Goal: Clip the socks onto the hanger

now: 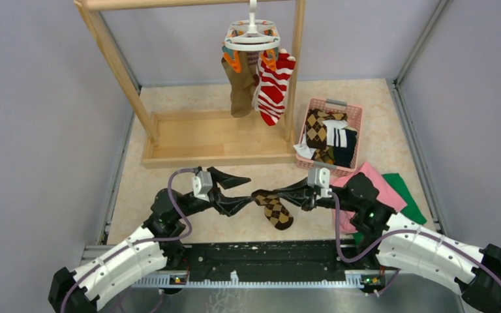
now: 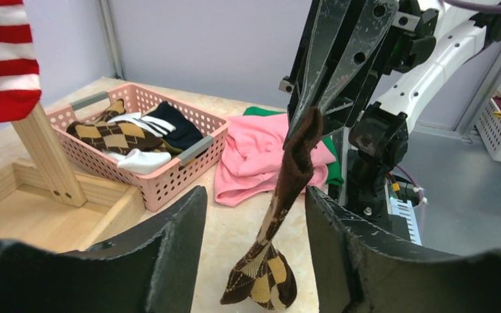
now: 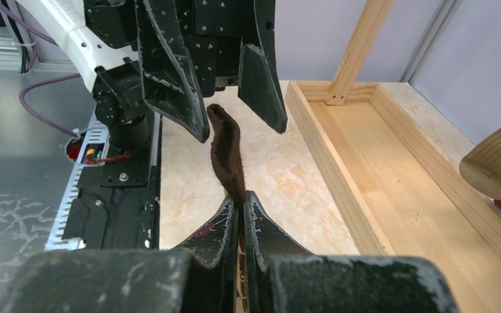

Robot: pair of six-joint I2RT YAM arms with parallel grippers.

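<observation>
A brown argyle sock [image 1: 278, 214] hangs over the table, its toe swinging down. My right gripper [image 1: 273, 193] is shut on it near the cuff, and the sock's dark brown cuff [image 3: 227, 147] pokes out past the fingertips toward the other arm. My left gripper [image 1: 250, 189] faces it, fingers apart, nothing held; in the left wrist view the sock [image 2: 287, 169] shows beyond and between its fingers. From the wooden frame hangs the white round hanger [image 1: 252, 43], with an olive-brown sock [image 1: 241, 91] and a red-and-white striped sock [image 1: 274, 91] below its orange clips [image 1: 232, 62].
At the back right stands a pink basket [image 1: 360, 124] holding several socks. Pink cloth [image 1: 381, 192] and green cloth [image 1: 409, 195] lie beside the right arm. The wooden tray base [image 1: 202, 138] under the hanger is bare.
</observation>
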